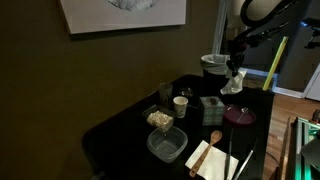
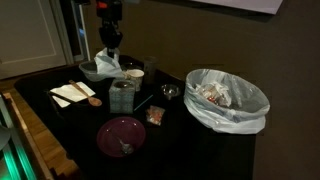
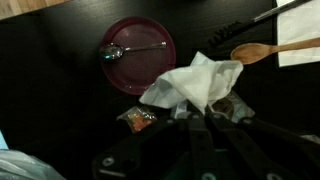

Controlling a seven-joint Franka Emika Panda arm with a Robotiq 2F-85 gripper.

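Observation:
A white tissue hangs from my gripper, which is shut on it above the table. In the wrist view, the tissue spreads out past the fingertips and covers part of what lies below. The tissue box stands on the black table beneath and to the left of the gripper in exterior view 1. From the other side, in exterior view 2, the box sits below the hanging tissue.
A dark red plate bearing a spoon lies near the box. The bin with a white bag stands beyond it. A wooden spoon, a white sheet, a clear container and a white cup occupy other spots.

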